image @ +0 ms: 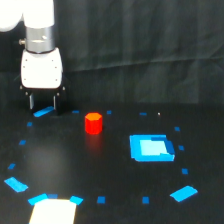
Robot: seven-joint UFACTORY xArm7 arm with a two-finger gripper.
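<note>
At the upper left hangs my gripper (pixel 43 102), pointing down over the dark table. Its two dark fingers stand apart, and no object shows between them. To its right, a small red block (pixel 93 123) with a hexagonal outline rests alone on the table, clear of the fingers. A white square framed in blue (pixel 152 148) lies on the right half of the table. At the bottom left, a pale square (pixel 53 211) is cut off by the image edge.
Small blue marks dot the dark, shiny table. Larger blue strips lie at the left (pixel 15 184) and at the lower right (pixel 184 193). A black curtain (pixel 140 50) closes off the back. Around the red block the table is clear.
</note>
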